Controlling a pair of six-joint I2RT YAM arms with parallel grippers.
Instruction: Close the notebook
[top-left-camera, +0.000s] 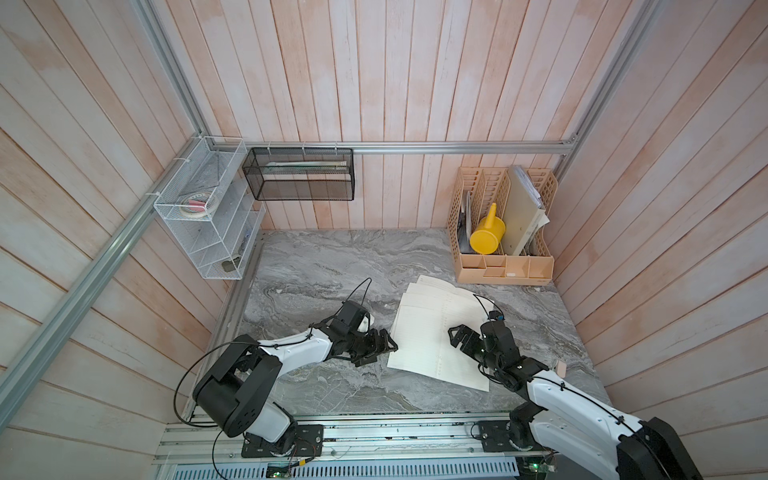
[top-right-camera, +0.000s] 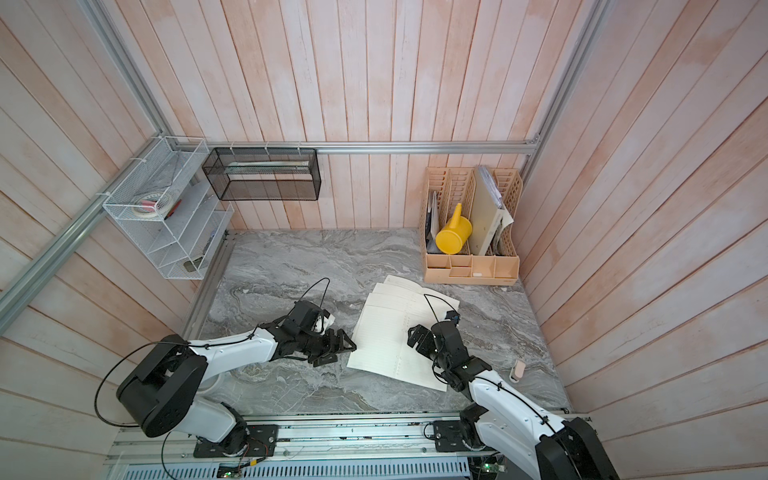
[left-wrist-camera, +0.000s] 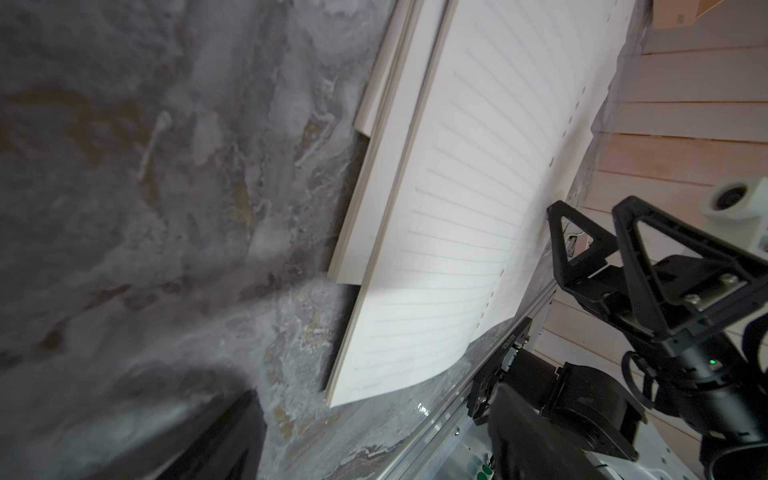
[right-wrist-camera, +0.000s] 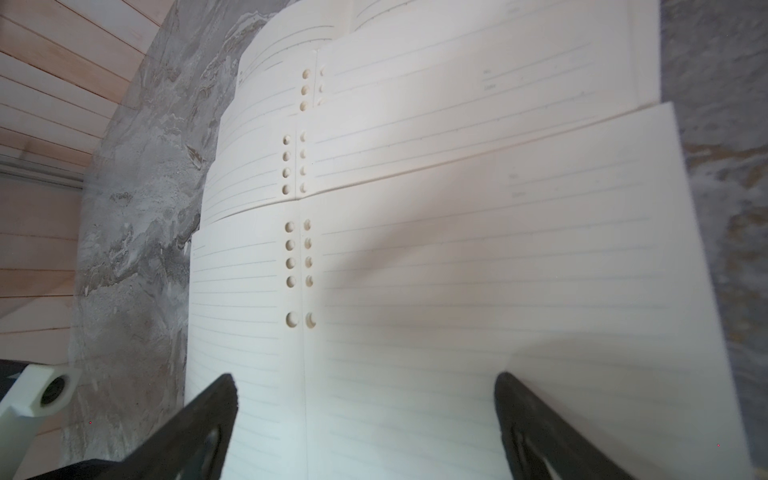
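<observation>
Several open notebooks lie fanned on top of one another, white lined pages up. The top notebook (left-wrist-camera: 448, 288) has its left edge facing my left gripper, whose fingers stand apart with nothing held between them. From above, the left gripper (top-left-camera: 389, 344) is at that notebook's lower left edge; whether it touches the paper cannot be told. My right gripper (top-left-camera: 459, 336) hovers over the right page, open. In the right wrist view its fingers (right-wrist-camera: 209, 420) frame the top notebook (right-wrist-camera: 480, 288), and a row of punched holes runs along the fold.
A peach organizer (top-left-camera: 505, 270) with a yellow watering can (top-left-camera: 486, 238) and folders stands behind the notebooks at right. White wire shelves (top-left-camera: 209, 232) and a black mesh basket (top-left-camera: 300, 188) hang on the walls. Bare marble tabletop (top-left-camera: 320, 264) lies at left and back.
</observation>
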